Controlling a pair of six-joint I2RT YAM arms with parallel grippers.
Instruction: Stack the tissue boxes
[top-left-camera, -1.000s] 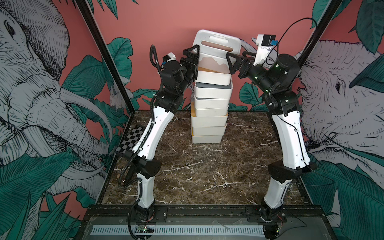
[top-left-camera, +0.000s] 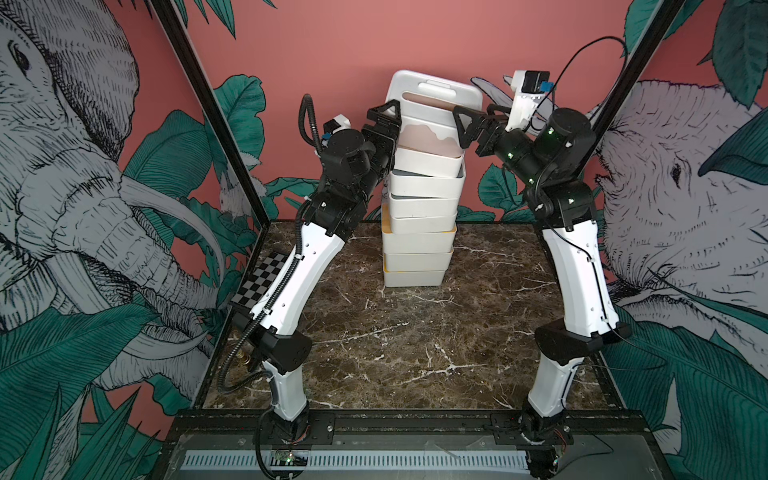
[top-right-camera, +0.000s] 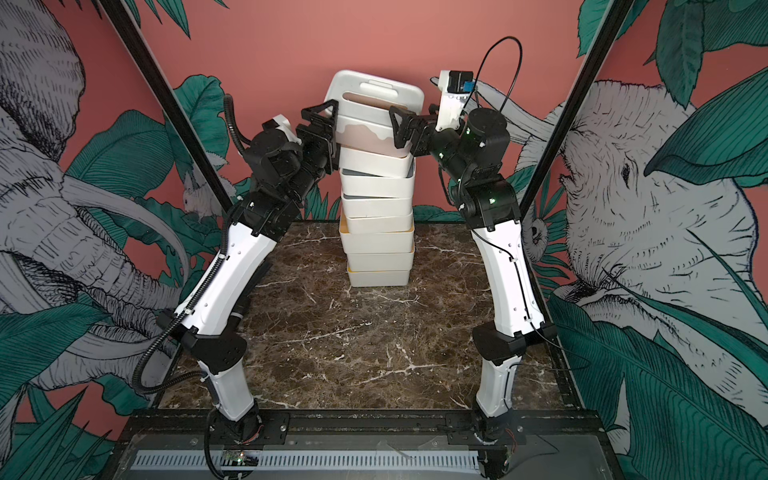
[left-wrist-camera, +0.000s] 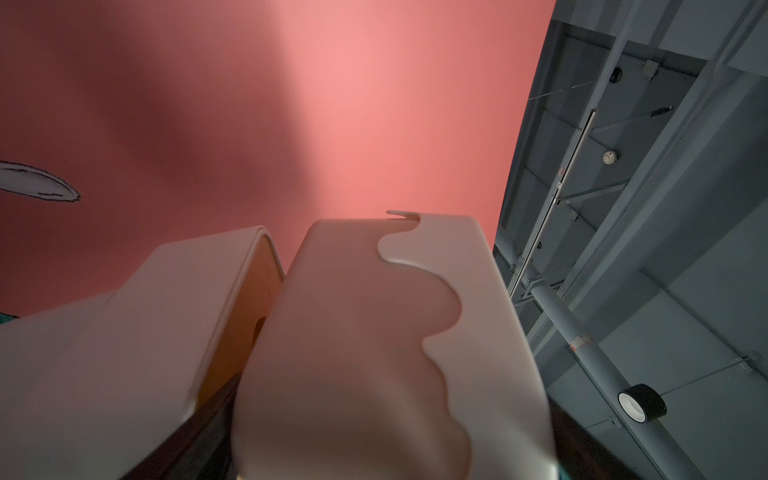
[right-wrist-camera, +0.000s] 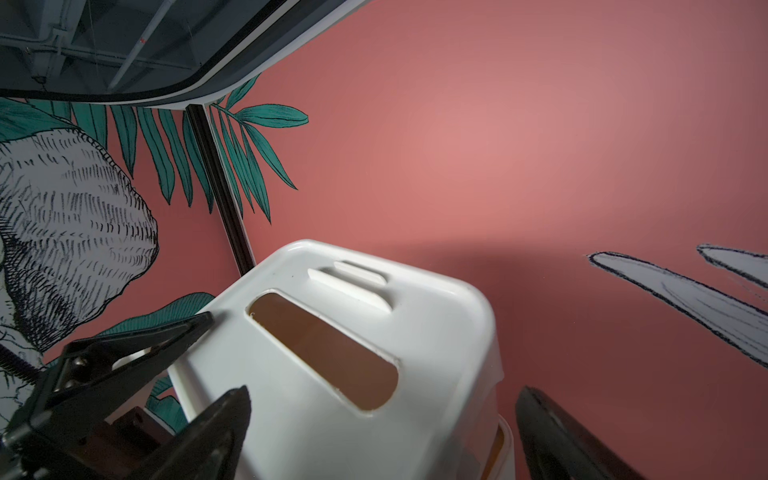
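A tall, uneven stack of white tissue boxes (top-left-camera: 417, 242) stands on the dark marble table. At its top a box with a slotted lid (top-left-camera: 428, 88) and a pinkish drip pattern on its side sits tilted. My left gripper (top-left-camera: 389, 120) is open at that box's left side; in the left wrist view its blurred fingers (left-wrist-camera: 192, 448) flank the drip-patterned box (left-wrist-camera: 368, 344). My right gripper (top-left-camera: 465, 128) is open at the box's right side. Its dark fingers (right-wrist-camera: 204, 436) show on either side of the white lid (right-wrist-camera: 376, 328) in the right wrist view. Contact with the pads cannot be made out.
Close behind the stack rises the pink wall (top-right-camera: 264, 48). The table (top-left-camera: 384, 344) is clear in front of and beside the stack. A checkered board (top-left-camera: 260, 276) lies at the left edge. Both arms reach up close to the stack's sides.
The top box and the one just beneath it sit lower. My left arm has shifted, its elbow out to the left and down. The right arm is nearly still.
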